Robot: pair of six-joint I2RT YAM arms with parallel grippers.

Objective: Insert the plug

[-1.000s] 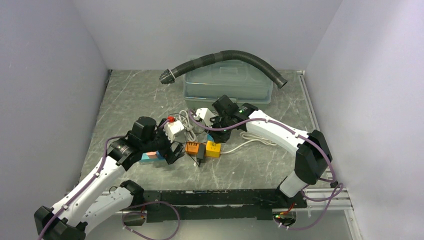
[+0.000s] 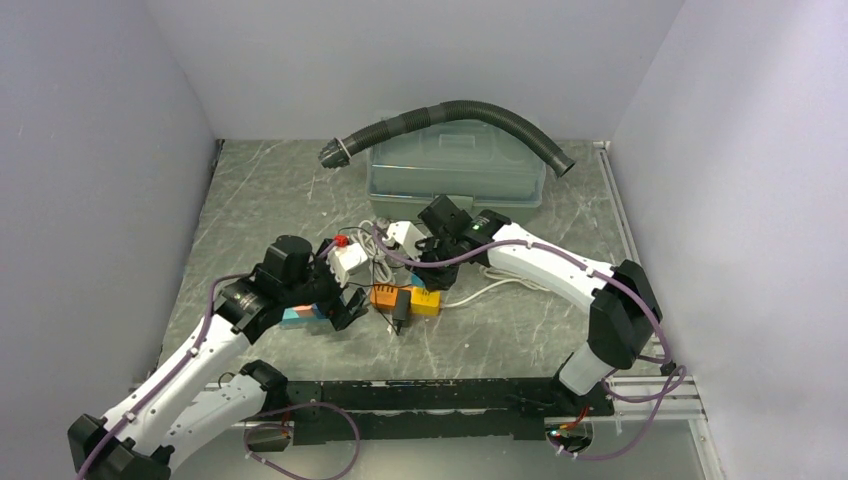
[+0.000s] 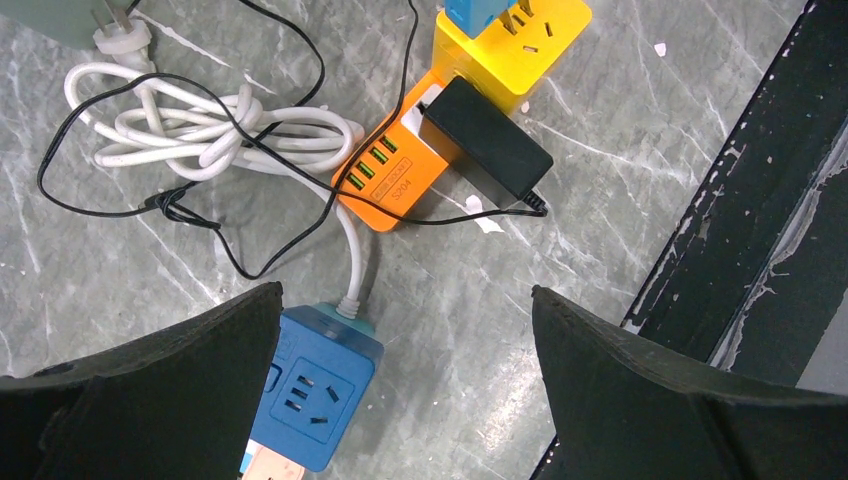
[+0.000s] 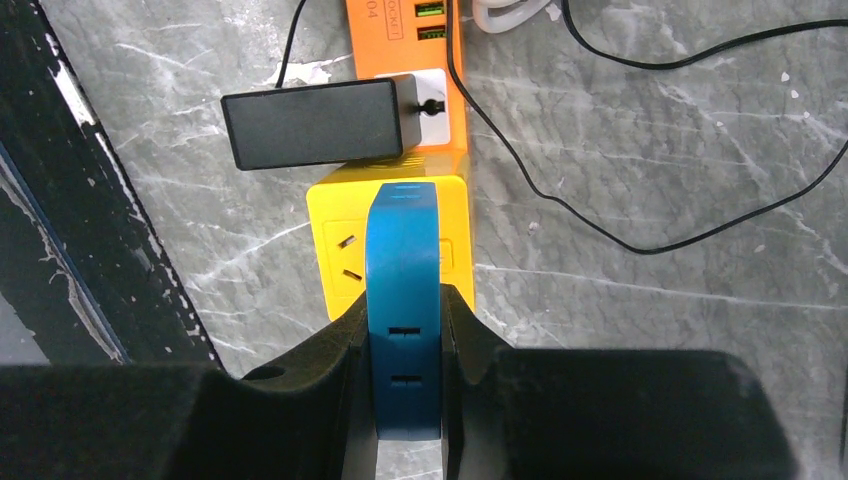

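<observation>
A blue plug (image 4: 404, 250) is gripped in my right gripper, whose fingers close on its two sides. Beneath it is the yellow socket block (image 4: 342, 215), with two of its slots showing to the left of the plug. In the left wrist view the slots in the yellow block's face (image 3: 545, 40) show beside the blue plug. My left gripper stands open, its fingers wide apart, with no object held. From above, the right gripper (image 2: 432, 278) hides most of the plug.
A black adapter (image 3: 485, 140) sits in the orange USB strip (image 3: 385, 175) joined to the yellow block. Black cable and coiled white cord (image 3: 200, 130) lie nearby. A blue socket block (image 3: 310, 390) is close to the left gripper. Behind stands a clear box (image 2: 455, 175).
The right gripper has shifted slightly left and toward the front over the yellow block, carrying the blue plug. The left arm looks still.
</observation>
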